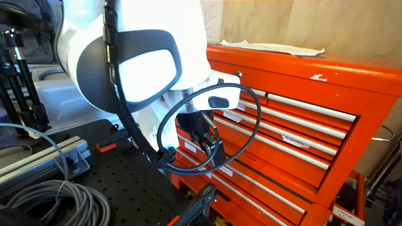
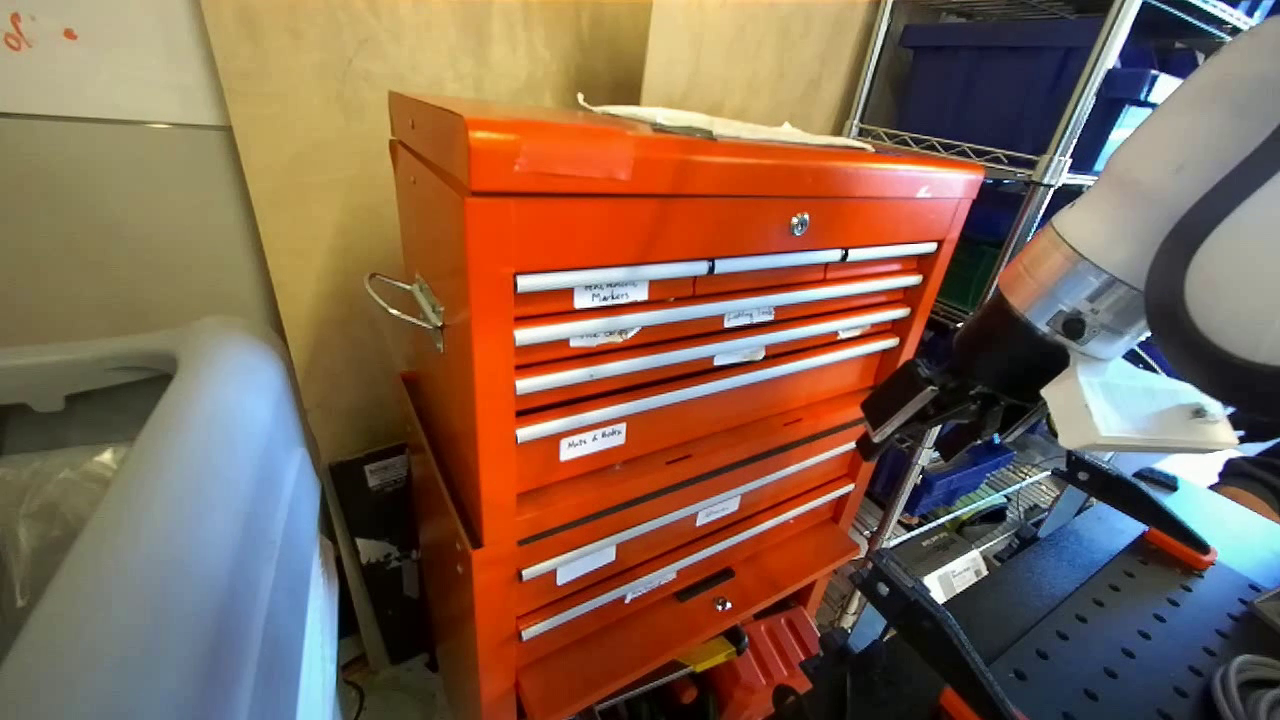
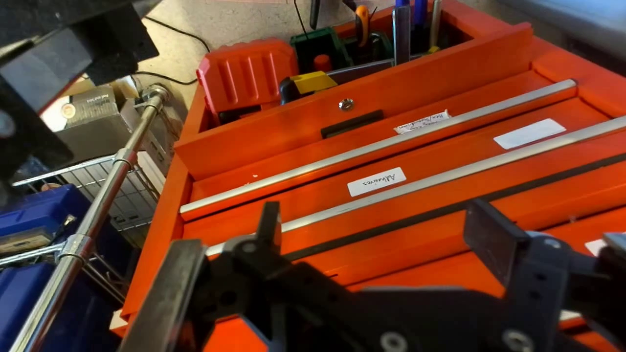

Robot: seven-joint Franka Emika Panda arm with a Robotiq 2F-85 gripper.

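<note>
Facing the arm is a red tool chest [image 2: 453, 312] whose drawers are all closed in exterior view 2. My gripper is open, its two fingers wide apart and nothing between them in the wrist view. Beyond it in that view run the silver drawer handles [image 3: 375, 155], tilted across the chest front, with a label reading "Adhesives" [image 3: 376, 182] between two of them. In exterior view 2 the gripper [image 2: 918, 420] stands before the chest's right side, near the lower drawers. Whether the fingers touch the chest cannot be told.
A black perforated table [image 1: 128, 180] carries clamps [image 1: 203, 197], an aluminium profile [image 1: 41, 160] and coiled grey cable [image 1: 75, 199]. Wire shelving [image 2: 1068, 108] stands right of the chest. A red case [image 3: 249, 73] and tools fill the chest's bottom space. My arm's black cable [image 1: 258, 113] loops beside the gripper.
</note>
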